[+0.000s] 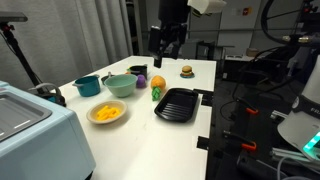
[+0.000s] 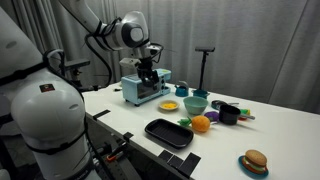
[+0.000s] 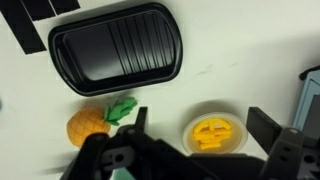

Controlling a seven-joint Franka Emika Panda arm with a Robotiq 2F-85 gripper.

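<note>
My gripper [image 1: 166, 54] hangs open high above the white table, its fingers apart with nothing between them. In the wrist view, the black ridged tray [image 3: 90, 55] lies beyond the gripper at the upper left. A shallow dish [image 3: 187, 137] of yellow fries [image 3: 212, 131] appears between the two fingers in that view, well below them. Near the left finger lies an orange toy pineapple [image 3: 85, 127] with green leaves [image 3: 121, 109]. The second exterior view shows the tray [image 2: 168, 134] empty, with the fries dish [image 2: 169, 104] farther back.
A toaster oven [image 1: 45, 145] stands at the near left. Behind the dish are a green bowl [image 1: 122, 86] and a teal pot [image 1: 89, 86]. A toy burger [image 2: 256, 160] sits apart, and a dark pot [image 2: 230, 115] stands behind the pineapple. The table's front area is bare.
</note>
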